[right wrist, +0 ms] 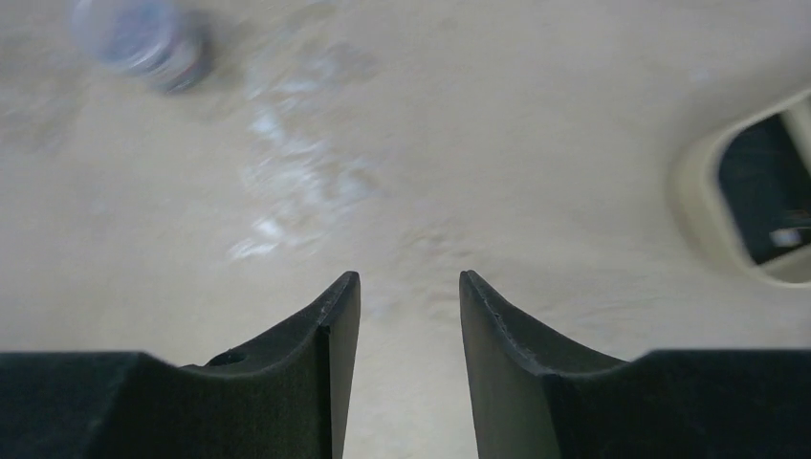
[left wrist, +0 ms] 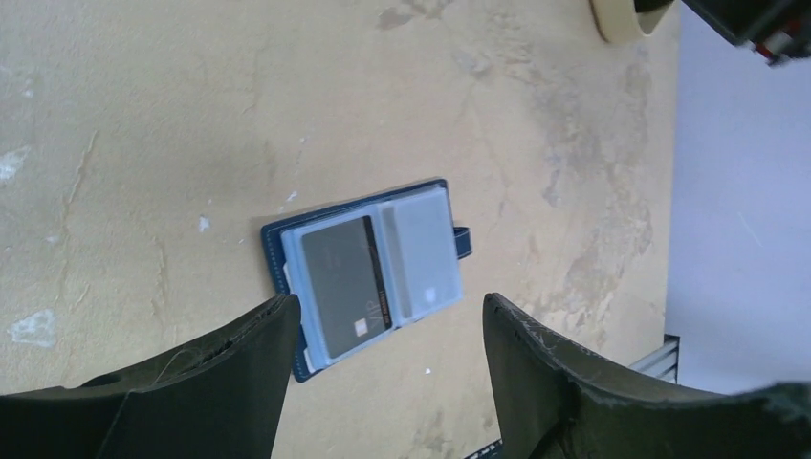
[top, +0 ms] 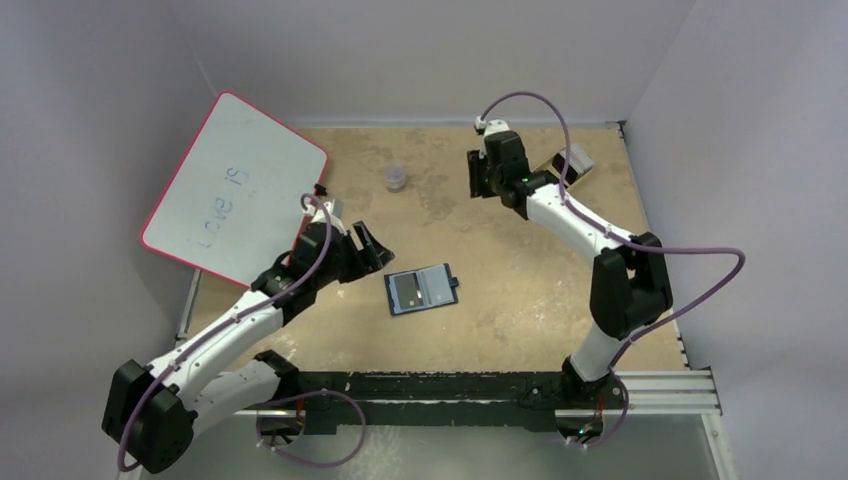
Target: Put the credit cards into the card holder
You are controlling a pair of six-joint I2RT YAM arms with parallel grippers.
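Observation:
The card holder lies open and flat near the table's middle, dark blue with clear pockets. A dark card with a small light square sits in its left pocket; the right pocket shows pale, with no dark card. My left gripper hovers off the holder's back left corner, fingers apart, nothing between them. Farther back and to the right, my right gripper is also open and empty, above bare table. The cream box has dark contents and stands at the right; the right arm partly covers it in the top view.
A small clear cup stands at the back left of centre. The whiteboard with blue writing covers the left side. Between holder, cup and cream box the table is bare.

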